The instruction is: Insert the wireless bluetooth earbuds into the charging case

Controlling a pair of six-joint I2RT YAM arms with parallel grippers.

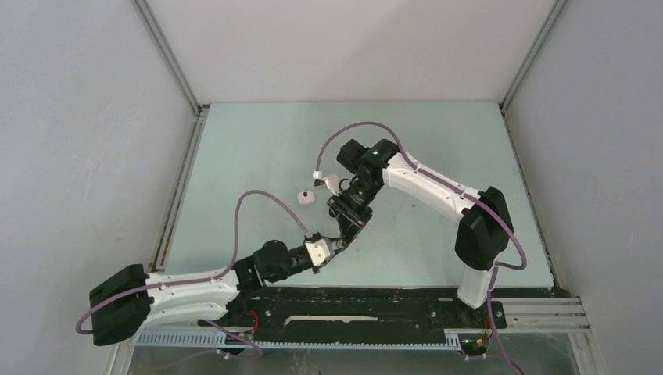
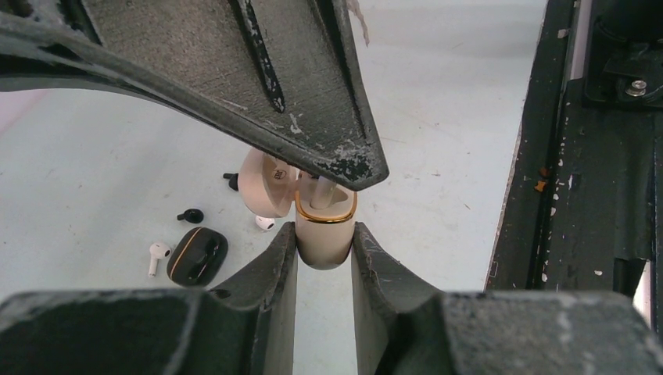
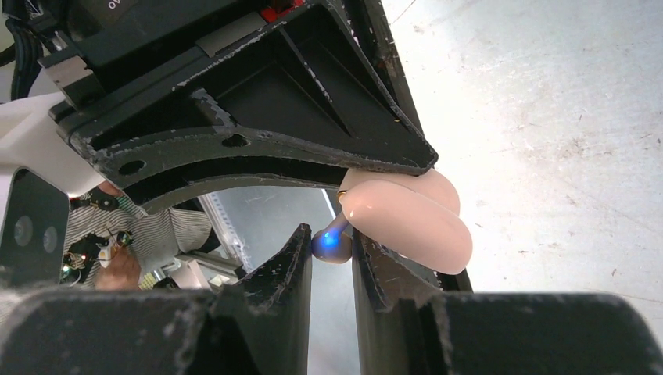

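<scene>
In the left wrist view, my left gripper is shut on the cream charging case (image 2: 323, 238), whose open lid (image 2: 266, 183) stands beside it. My right gripper reaches over the case from the other side. In the right wrist view a small earbud (image 3: 332, 248) with a blue light sits between its fingertips, its stem at the case's mouth; how far in it is, I cannot tell. In the top view both grippers meet at the front middle of the table.
A white case (image 1: 306, 198) lies mid-table. The left wrist view shows a black case (image 2: 197, 258), white earbuds (image 2: 159, 251) and black earbuds (image 2: 190, 215) on the table. The table's sides are clear.
</scene>
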